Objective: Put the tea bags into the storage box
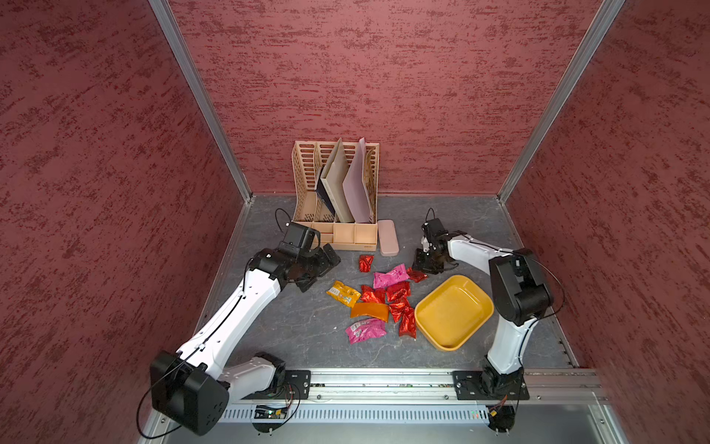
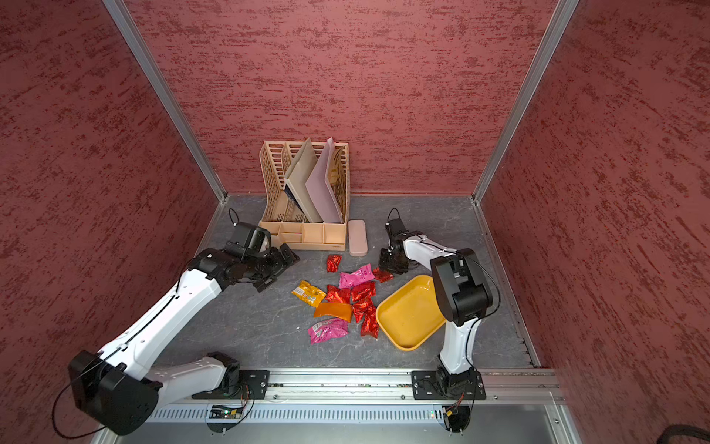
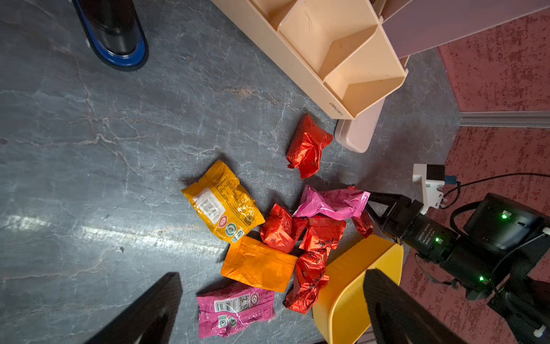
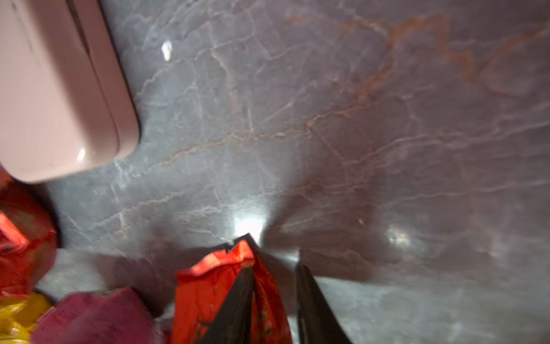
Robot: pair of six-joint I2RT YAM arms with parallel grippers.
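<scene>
Tea bag packets lie loosely grouped mid-table: yellow, orange, pink, magenta and several red ones. The yellow plastic box stands at front right. My left gripper hangs open and empty over the left side, left of the packets. My right gripper is low at a red packet beside the pink one, with its fingertips slightly apart; one overlaps the packet in the wrist view. Whether it grips the foil cannot be told.
A wooden organizer with folders stands at the back, a pale pink case beside it. A dark blue-rimmed object stands at the left, largely hidden from above. Table at back right is clear.
</scene>
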